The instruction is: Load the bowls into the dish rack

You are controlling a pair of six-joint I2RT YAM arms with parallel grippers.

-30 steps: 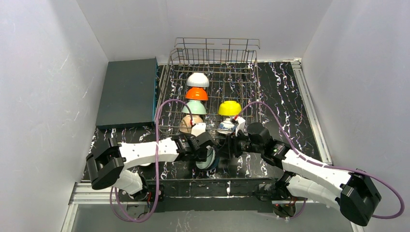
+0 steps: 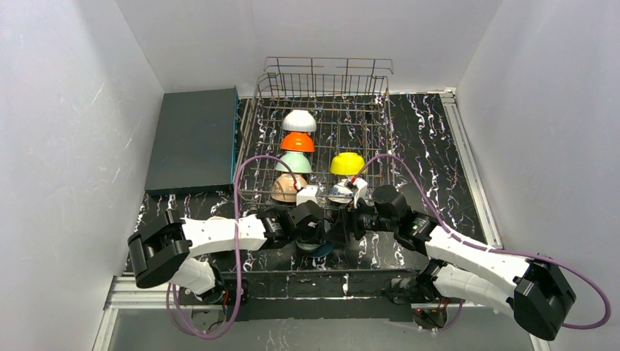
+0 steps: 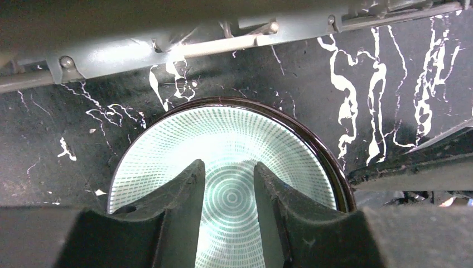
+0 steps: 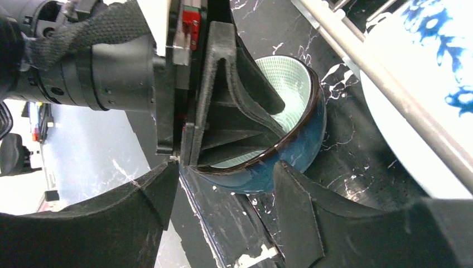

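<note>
A dark-blue bowl with a pale green ribbed inside (image 3: 150, 162) (image 4: 295, 156) sits at the front counter, below the rack. My left gripper is open over its interior; in the right wrist view its fingers reach inside the rim. My right gripper is part open, its fingertips at the bowl's outer lower side. The dish rack (image 2: 373, 110) holds white (image 2: 299, 118), orange (image 2: 297, 141), mint (image 2: 294, 160), tan (image 2: 285, 189), yellow (image 2: 347, 162) and blue-patterned white (image 4: 401, 128) bowls.
A grey box (image 2: 190, 139) lies left of the rack. Marble counter (image 2: 431, 146) is clear to the right. The rack's front rail runs just beside both grippers, whose arms are close together.
My left gripper has shifted slightly toward the front over the blue bowl, covering more of it in the top view. The right arm has barely moved.
</note>
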